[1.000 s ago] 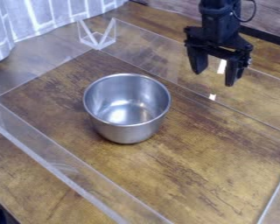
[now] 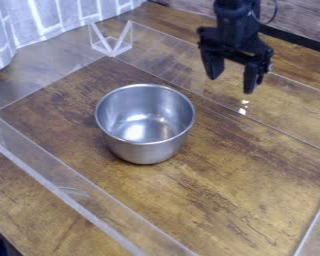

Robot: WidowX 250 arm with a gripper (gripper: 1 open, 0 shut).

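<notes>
A dark robot arm [image 2: 236, 25] reaches in from the top centre-right, and its gripper [image 2: 232, 72] hangs over the back of the wooden table, open, with its two fingers spread and nothing visible between them. Below and to the left, a shiny steel bowl [image 2: 144, 123] stands empty and upright on the table, apart from the gripper.
Clear panels border the work area, along the left [image 2: 49, 180] and at the right. A small clear object [image 2: 109, 40] stands at the back left beside a white curtain [image 2: 16, 30]. The table's front and right are bare.
The gripper has shifted slightly left over the last second and its pose has changed a little. The bowl has not moved.
</notes>
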